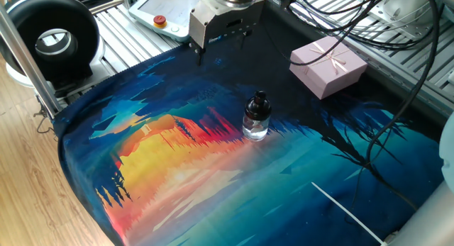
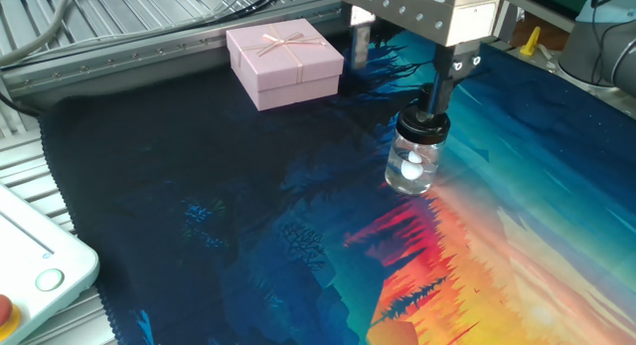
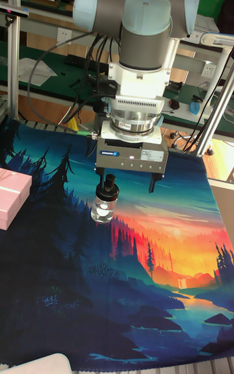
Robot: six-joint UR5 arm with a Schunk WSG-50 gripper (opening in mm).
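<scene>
A small clear glass bottle (image 1: 255, 127) with a black cap stands upright on the printed cloth, near the middle in exterior view 1. Something white shows inside the bottle (image 2: 402, 168) in exterior view 2. Held high over the cloth, my gripper (image 1: 222, 55) is open, its two black fingers wide apart and nothing between them. In exterior view 1 it is clear of the bottle, farther back and to the left. One finger overlaps the black cap in exterior view 2. In exterior view 3 the bottle (image 3: 104, 210) appears below the left finger of the gripper (image 3: 125, 187).
A pink gift box (image 1: 328, 67) with a ribbon sits by the cloth's edge. A tablet-like controller with a red button (image 1: 160, 21) lies beyond the cloth. Black cables (image 1: 418, 83) hang at the right, and a thin white rod (image 1: 347, 212) crosses there. Much of the cloth is bare.
</scene>
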